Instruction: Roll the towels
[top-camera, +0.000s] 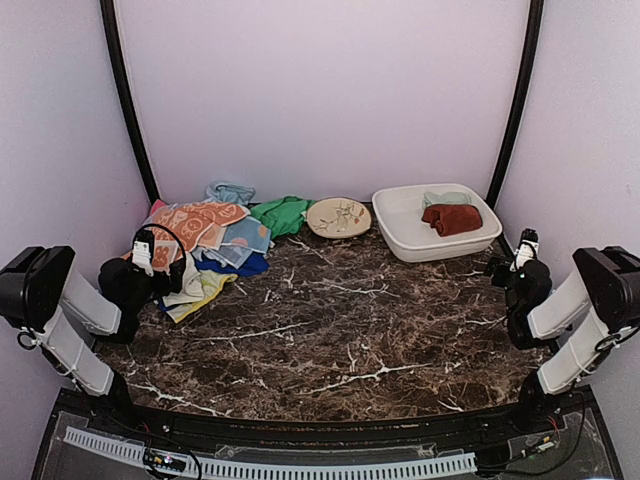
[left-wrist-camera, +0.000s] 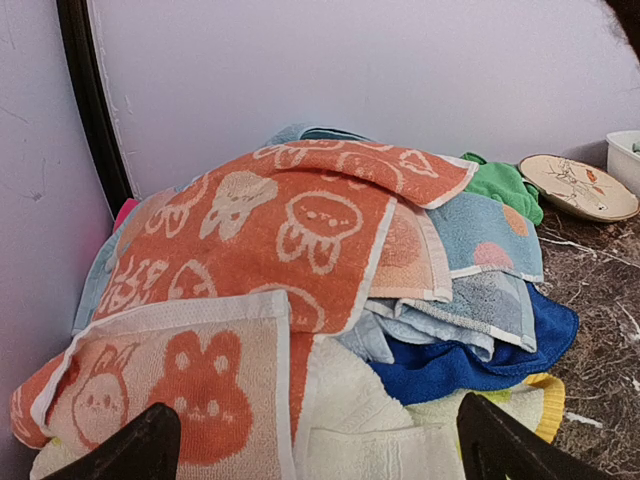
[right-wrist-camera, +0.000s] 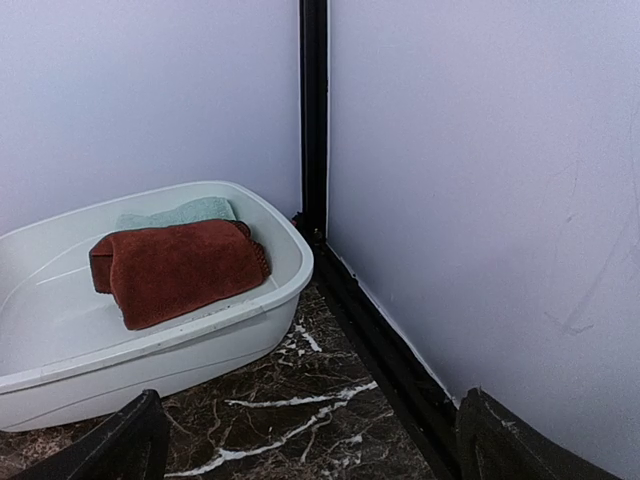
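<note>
A loose heap of towels lies at the back left: orange bunny-print ones (left-wrist-camera: 250, 230), light blue ones (left-wrist-camera: 480, 230), a dark blue one (left-wrist-camera: 520, 350), a green one (top-camera: 280, 215), white and yellow ones (top-camera: 200, 295) underneath. My left gripper stands open at the heap's near left side, its fingers low over the towels. A folded or rolled brown towel (right-wrist-camera: 185, 270) and a pale teal one (right-wrist-camera: 175, 215) lie in the white tub (top-camera: 400, 230) at the back right. My right gripper is open in front of the tub, nothing between its fingers.
A patterned round plate (top-camera: 338, 218) lies at the back centre between heap and tub. The middle and front of the dark marble table (top-camera: 340, 330) are clear. Walls stand close on the left, right and back.
</note>
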